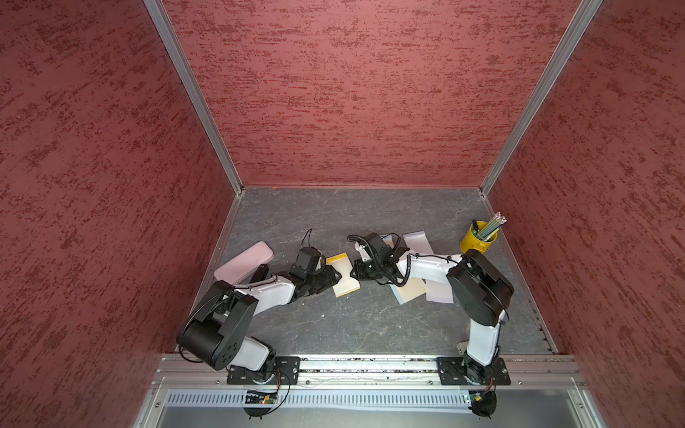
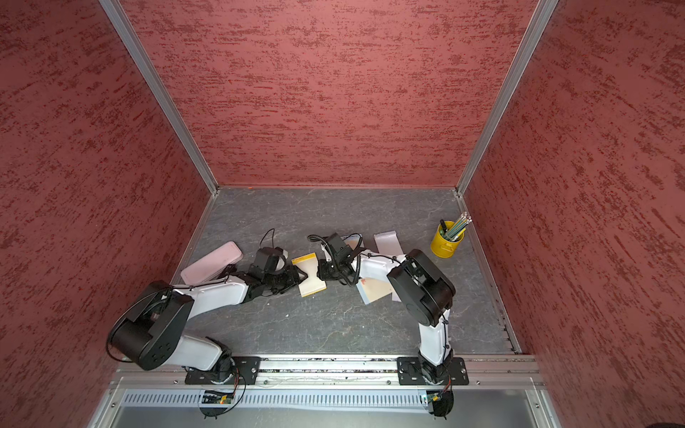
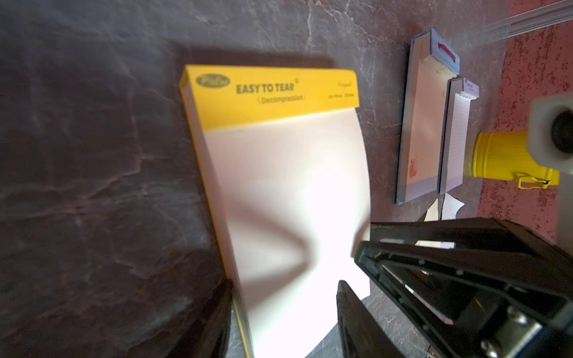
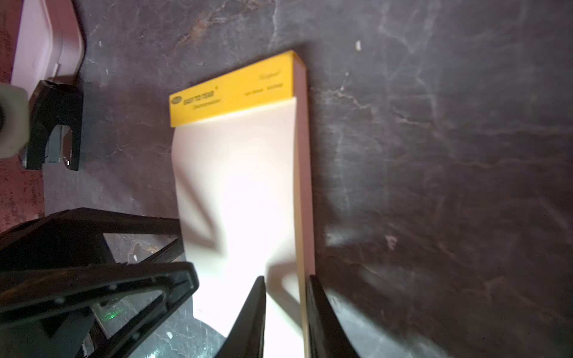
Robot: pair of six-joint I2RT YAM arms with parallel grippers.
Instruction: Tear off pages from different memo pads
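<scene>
The memo pad [image 1: 344, 277] with a yellow "EASY TO TEAR" binding [image 3: 268, 95] lies between my grippers. My left gripper is part open low over the pad, its left finger at the pad's edge. From the opposite side my right gripper is part open, with one finger at the pad's other long edge and one over the white top sheet. A blue-topped pad [image 3: 425, 119] and a lilac-topped pad [image 3: 454, 137] lie to the right, with loose sheets [image 1: 410, 292] below them, partly under my right arm.
A pink case [image 1: 242, 264] lies at the left beside a dark object. A yellow cup [image 1: 476, 239] of pens stands at the right. The back of the table and the front middle are clear.
</scene>
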